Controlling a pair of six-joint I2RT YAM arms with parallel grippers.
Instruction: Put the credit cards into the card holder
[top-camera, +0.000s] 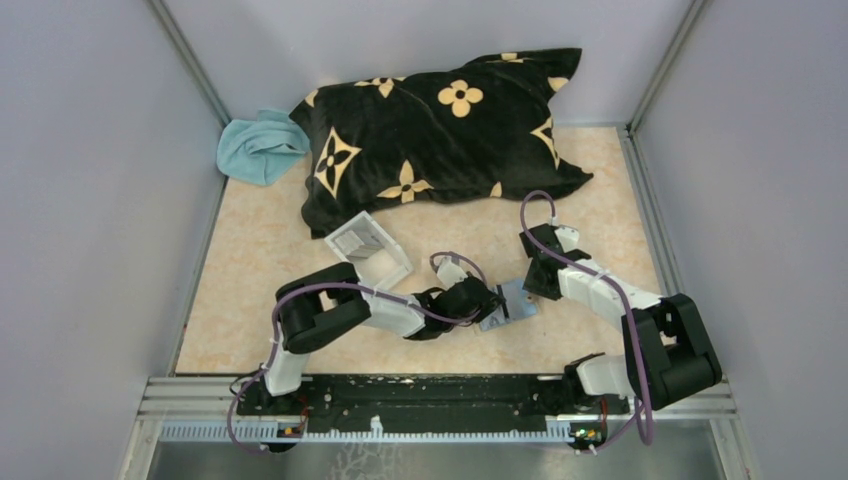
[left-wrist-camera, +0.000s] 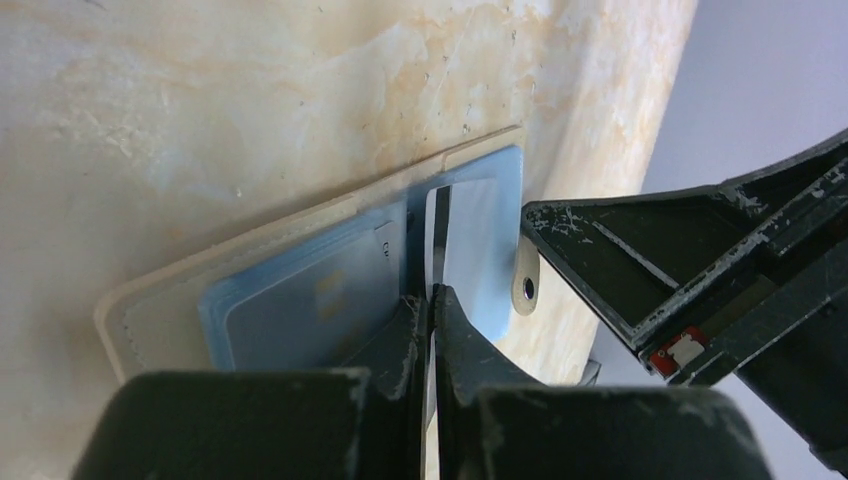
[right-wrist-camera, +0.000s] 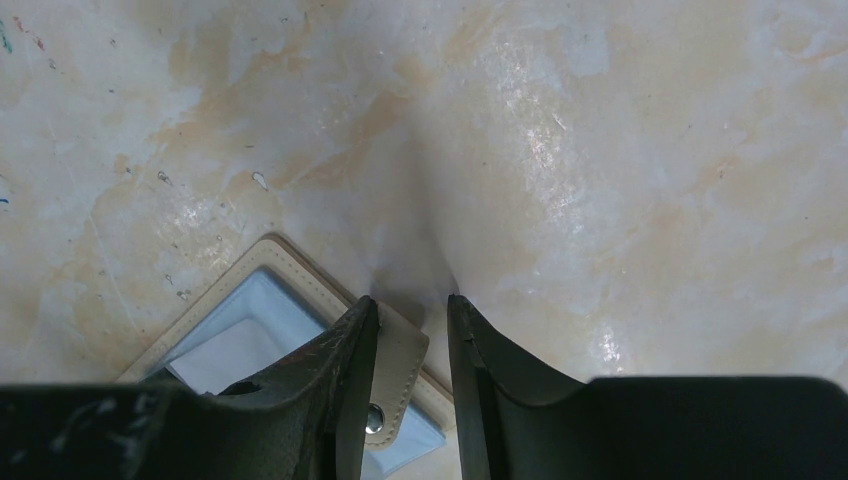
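The open card holder (top-camera: 520, 300), tan with blue pockets, lies on the table at front right of centre. In the left wrist view a white card (left-wrist-camera: 470, 230) with a dark stripe sits at its blue pocket (left-wrist-camera: 300, 310). My left gripper is shut with its tips at the card's near edge; whether anything thin is between them is hidden. My right gripper is part open at the holder's right end, one finger against the tan snap tab (right-wrist-camera: 398, 365), the other over bare table.
A white tray (top-camera: 365, 250) holding cards stands left of centre. A black patterned cushion (top-camera: 450, 140) and a teal cloth (top-camera: 260, 145) lie along the back. The table between cushion and holder is clear.
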